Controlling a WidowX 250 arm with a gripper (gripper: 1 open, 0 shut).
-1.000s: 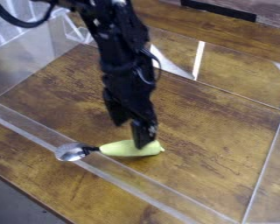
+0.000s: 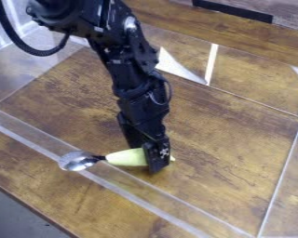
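A pale yellow-green object [image 2: 126, 159], long and shaped like a corn cob or squash, lies near the front left of the wooden table. A metal spoon [image 2: 77, 162] lies at its left end, partly touching it. My black gripper [image 2: 153, 152] is down over the right part of the yellow-green object, its fingers around it and hiding much of it. Whether they are closed on it cannot be told clearly.
The wooden table [image 2: 226, 167] is bordered by clear plastic panels or strips on the left, front and right. A dark bar sits at the back. The middle and right of the tabletop are clear.
My gripper has come down from above onto the yellow-green object over the last second. Since about a second ago my gripper has moved down a little.
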